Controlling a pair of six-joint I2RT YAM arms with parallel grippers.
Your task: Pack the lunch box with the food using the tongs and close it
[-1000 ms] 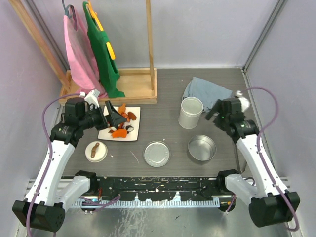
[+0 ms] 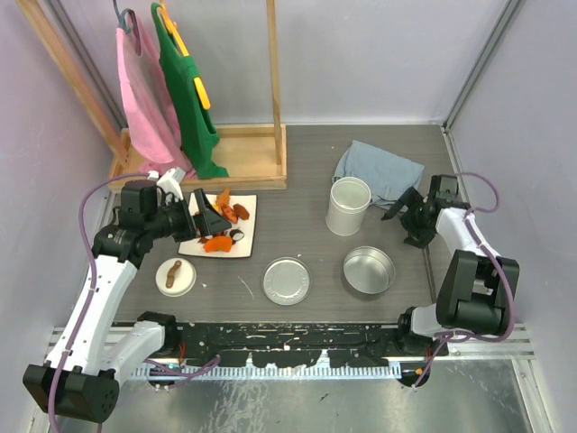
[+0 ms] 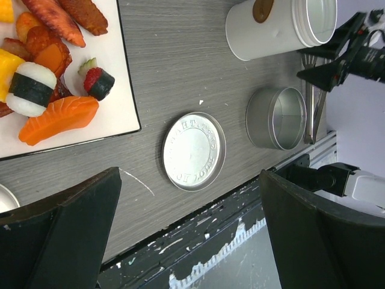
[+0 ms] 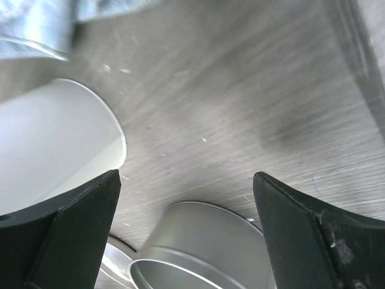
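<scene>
A round grey metal tin (image 2: 369, 271) stands open and empty on the table, right of a round silver lid (image 2: 287, 281) lying flat. The tall white canister (image 2: 348, 209) is upright behind the tin. Over the white square plate (image 2: 242, 249) with sushi and other food, my left gripper (image 2: 206, 217) is open with nothing between its fingers. Open and empty too is my right gripper (image 2: 398, 227), above the table right of the canister; the tin (image 4: 207, 232) shows low between its fingers in the right wrist view.
A blue cloth (image 2: 383, 173) lies behind the canister. Metal cutlery (image 3: 310, 105) rests along the right side. One sausage (image 2: 173, 273) sits on a small round plate (image 2: 184, 286). Hanging pink (image 2: 144, 95) and green cloths (image 2: 191, 117) crowd the back left.
The right arm has pulled its gripper right and toward the table's front. My left arm and the table items show no movement.
</scene>
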